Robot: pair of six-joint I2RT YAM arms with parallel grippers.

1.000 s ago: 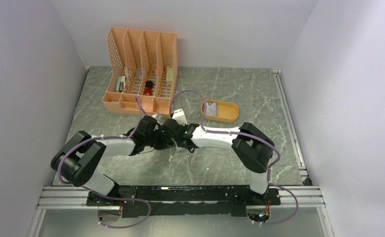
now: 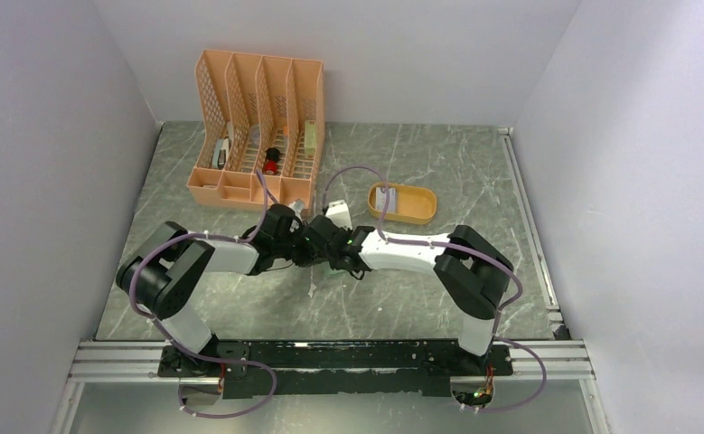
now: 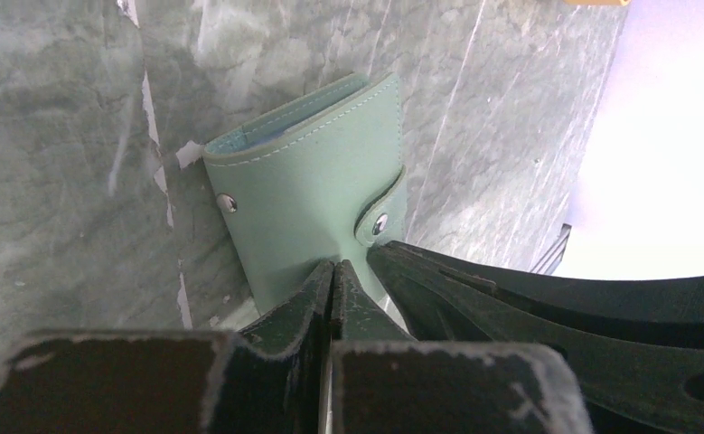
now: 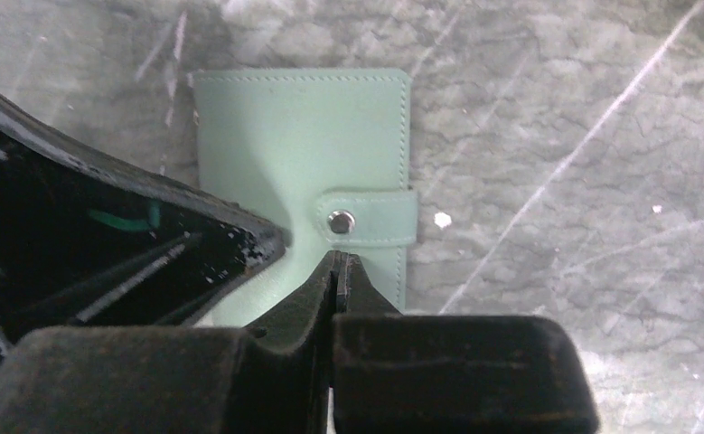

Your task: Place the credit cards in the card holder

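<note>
The pale green card holder (image 3: 303, 199) lies on the table, its open pocket edge facing away and a bluish inside showing. Its snap strap (image 4: 375, 219) is folded over the front with the metal button visible; whether the snap is pressed home I cannot tell. My right gripper is shut with nothing between its fingers, just below the strap, which lies outside them. Over the holder's lower part, my left gripper is shut too, its tips meeting. No credit card can be made out. From above, the arms hide most of the holder.
A yellow tray (image 2: 425, 206) with a grey-white card-like item (image 2: 386, 199) inside stands back right. An orange divided rack (image 2: 239, 194) with several items is at back left. Both grippers are crowded closely together; the table's right side is clear.
The left fingers have moved right, over the holder. My right gripper has shifted slightly.
</note>
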